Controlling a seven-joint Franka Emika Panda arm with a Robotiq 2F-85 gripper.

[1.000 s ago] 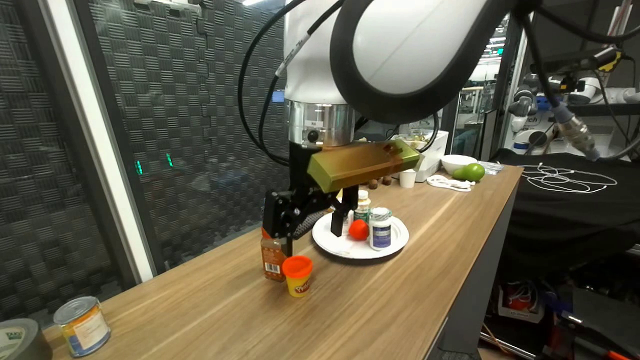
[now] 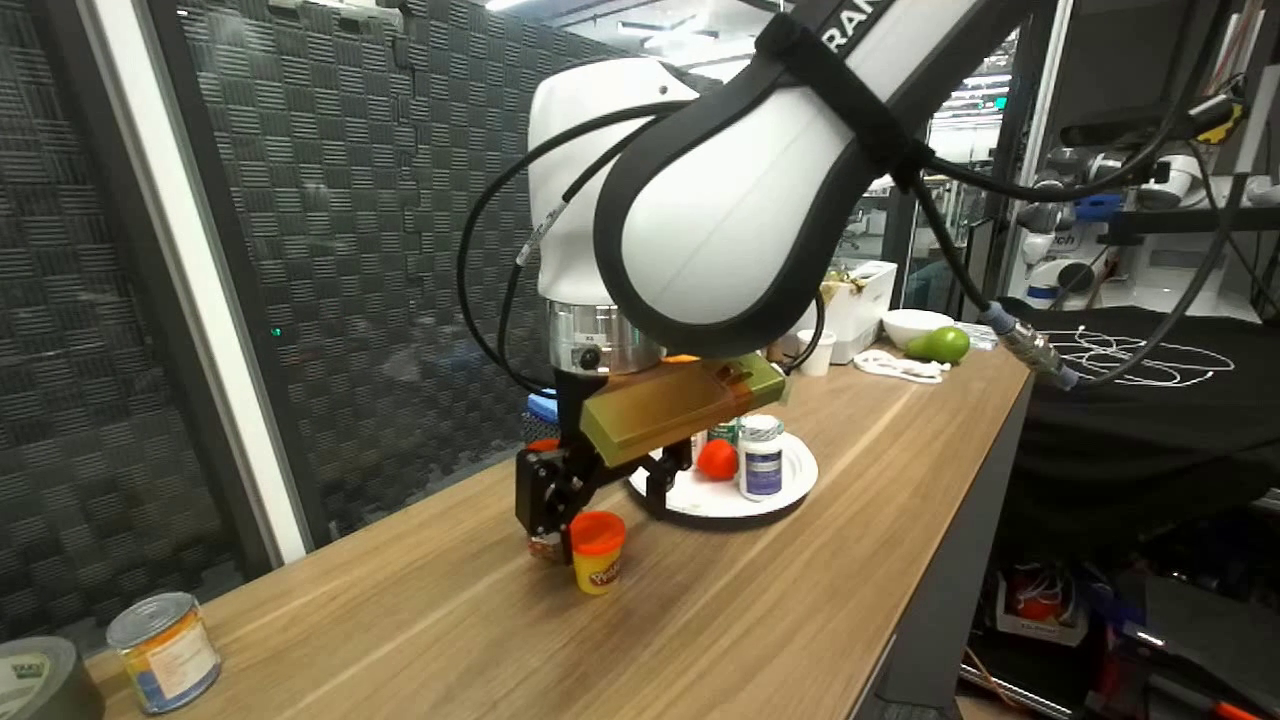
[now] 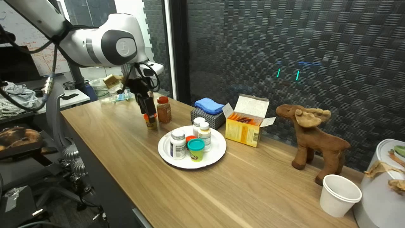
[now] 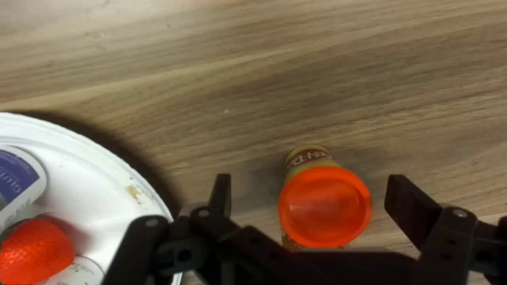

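Observation:
Below my open gripper a yellow Play-Doh can with an orange lid (image 4: 326,207) stands upright on the table. In the wrist view its lid shows between the two spread fingers, with a gap on each side. From exterior view 1 the can (image 2: 597,554) appears just beside the lower end of the gripper (image 2: 606,510). The fingers hide part of the can (image 3: 151,122) in exterior view 2. Close to it on the wall side is a red-capped spice jar (image 3: 164,110), mostly covered by the gripper in exterior view 1.
A white plate (image 3: 167,155) carries white bottles, a teal-lidded can (image 3: 196,149) and a red strawberry-like item (image 4: 35,251). Along the wall stand a yellow box (image 3: 243,131) and a toy moose (image 3: 317,138). A tin (image 2: 164,654) sits at the near left. Table room in front is clear.
My gripper has come down and slightly left in exterior view 1, nearer the orange-lidded can, and now covers most of the spice jar. The can and plate look unmoved.

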